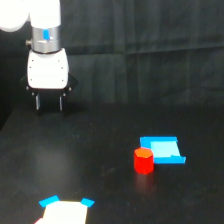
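Note:
A small red block [144, 161], with a many-sided outline, stands on the dark table right of the middle. Just behind it lies a pale blue square with darker blue edging [165, 149]; the block covers part of its left front side in this view, and whether they touch cannot be made out. At the upper left, well away from both, my white gripper [49, 102] hangs pointing down. Its dark fingers stand apart, and nothing shows between them.
At the bottom edge, a white sheet with blue corners [66, 213] is partly cut off by the frame. Bare dark table [85, 150] stretches between the gripper and the block. A dark curtain [140, 50] closes off the back.

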